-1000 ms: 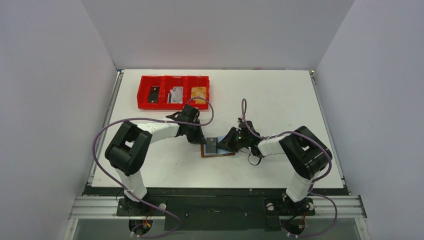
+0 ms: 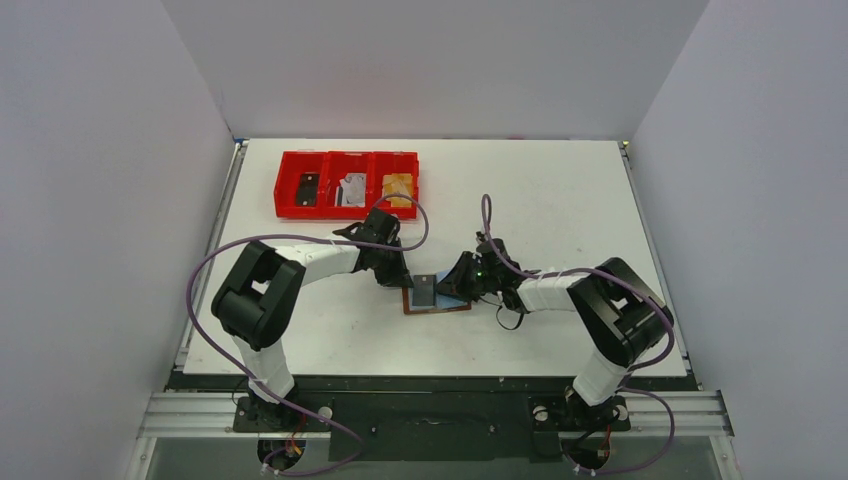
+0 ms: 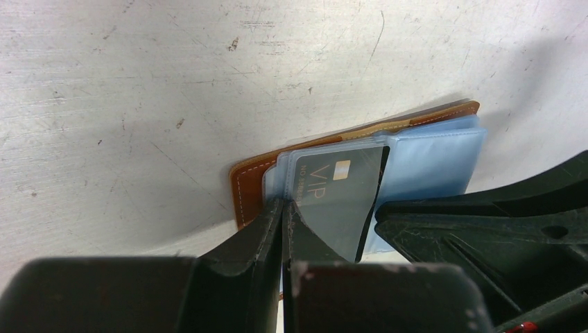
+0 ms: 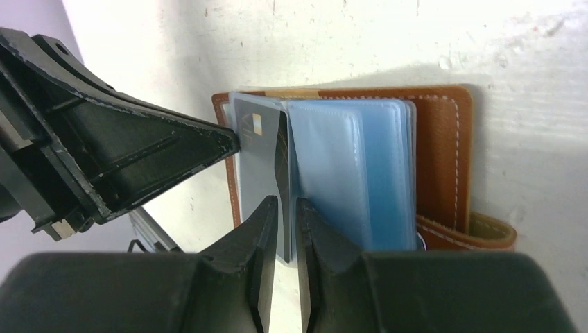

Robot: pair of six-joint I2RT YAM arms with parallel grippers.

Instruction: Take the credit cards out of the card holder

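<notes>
An open brown card holder (image 2: 436, 311) lies on the table between my two grippers, its clear sleeves spread. A grey VIP card (image 3: 340, 187) sits inside a sleeve, and light blue sleeve pages (image 4: 378, 166) lie beside it. My left gripper is shut, its tips pressed together at the left edge of the sleeves. My right gripper is shut over the line where the grey card's sleeve meets the blue page; the sleeve edge shows at its tips, but whether it is pinched there is unclear.
A red three-compartment tray (image 2: 347, 213) stands at the back left, with a dark item, white cards and yellow-brown items inside. Purple cables loop over both arms. The table's right and back areas are otherwise free.
The right arm has shifted very slightly to the right. My left arm and the card holder look nearly still.
</notes>
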